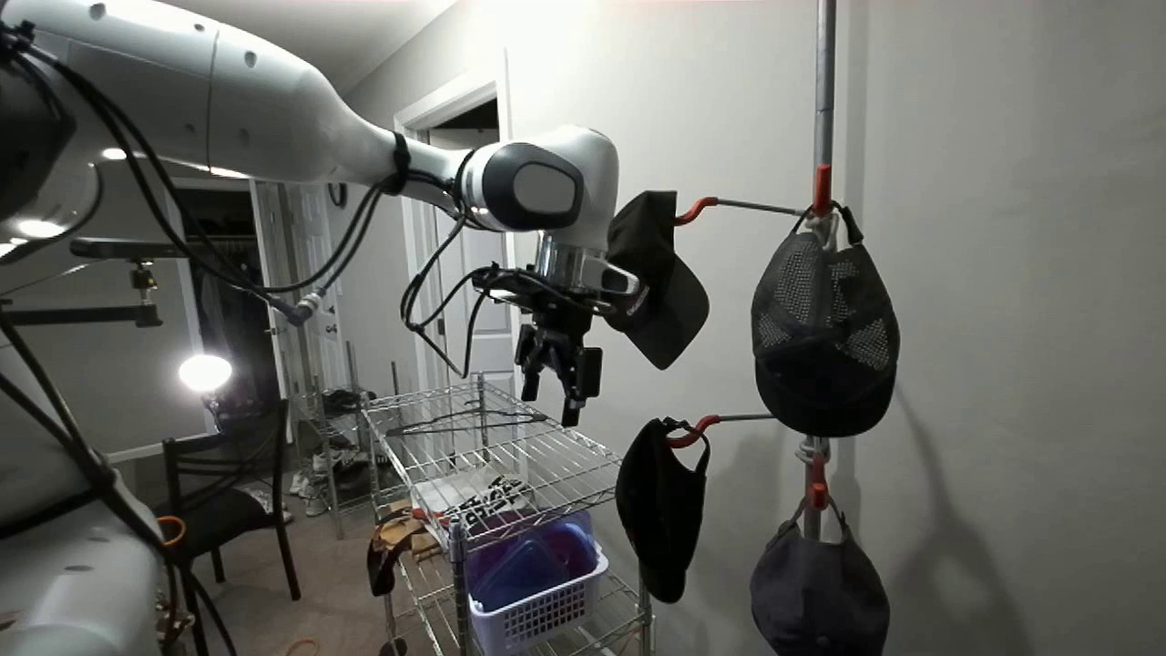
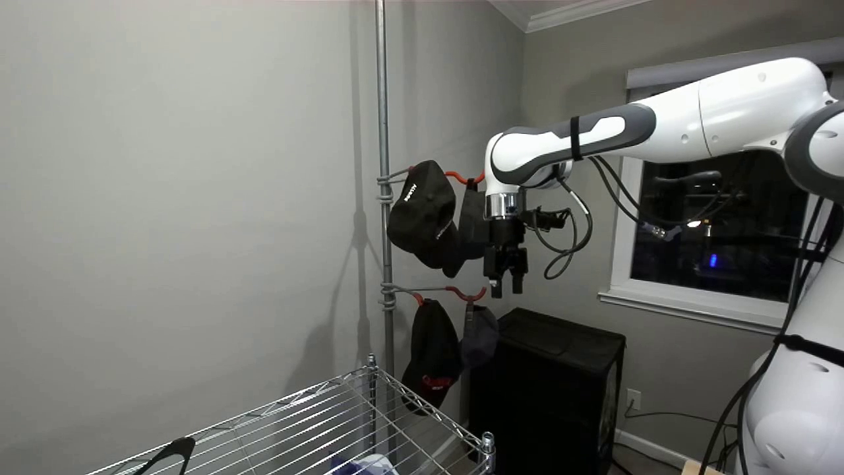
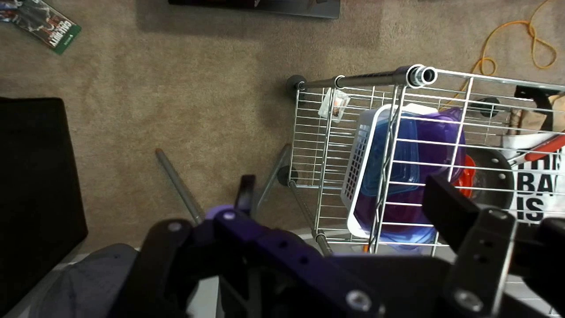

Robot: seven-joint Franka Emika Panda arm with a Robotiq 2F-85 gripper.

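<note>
My gripper (image 1: 555,406) points down in mid-air, open, with nothing between its fingers. In exterior view 1 a black cap (image 1: 664,286) hangs on a red-tipped hook just right of and partly behind the wrist. Below it hangs another black cap (image 1: 659,514), and on the pole are a mesh-backed black cap (image 1: 822,328) and a dark grey cap (image 1: 820,585). From the other side, the gripper (image 2: 504,291) appears right of the hanging caps. In the wrist view, spread dark fingers (image 3: 450,204) overlook the floor and shelf, and a grey cap (image 3: 87,283) shows at the lower left.
A wire shelf (image 1: 503,454) stands beneath the gripper, with a white basket (image 1: 541,607) on a lower level. The metal pole (image 2: 384,103) carries the hooks by the wall. A black cabinet (image 2: 546,380) fills the corner. Open carpet (image 3: 132,90) lies between cabinet and shelf.
</note>
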